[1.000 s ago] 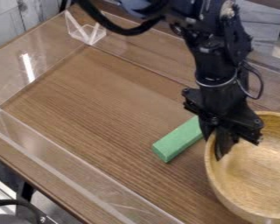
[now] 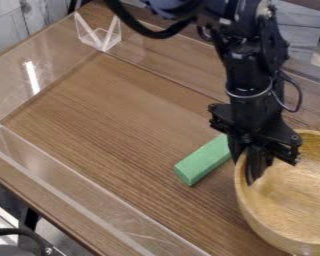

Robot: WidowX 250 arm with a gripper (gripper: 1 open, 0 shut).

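Note:
My black gripper (image 2: 252,158) is at the right of the camera view, shut on the rim of a large yellow bowl (image 2: 287,200), at the bowl's upper left edge. The bowl's right side runs out of the frame. A green block (image 2: 200,161) lies on the wooden table (image 2: 96,130) just left of the bowl, partly behind the gripper.
A clear plastic piece (image 2: 99,32) stands at the back left. The table's left edge, with a clear border, runs diagonally down the lower left. The middle and left of the table are bare. A grey panel is at the back right.
The gripper is still on the bowl's rim; almost nothing differs.

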